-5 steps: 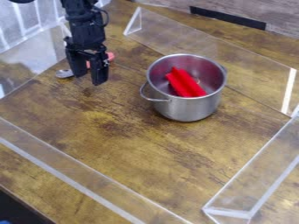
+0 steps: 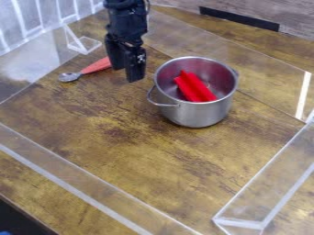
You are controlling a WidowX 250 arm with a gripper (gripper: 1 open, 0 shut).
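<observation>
My black gripper [image 2: 128, 57] hangs over the upper middle of the table, open, left of a metal pot. Behind and left of it a spoon [image 2: 70, 77] with a red handle lies on the wood, partly hidden by the gripper. The steel pot [image 2: 193, 111] holds a red object [image 2: 190, 85], lying at a slant inside it.
The wooden table [image 2: 123, 165] is clear in front. Clear plastic edges [image 2: 267, 185] border the right and left sides, and a dark strip runs along the back right.
My gripper has moved right, toward the pot, uncovering more of the spoon's red handle. The pot and its contents have not moved.
</observation>
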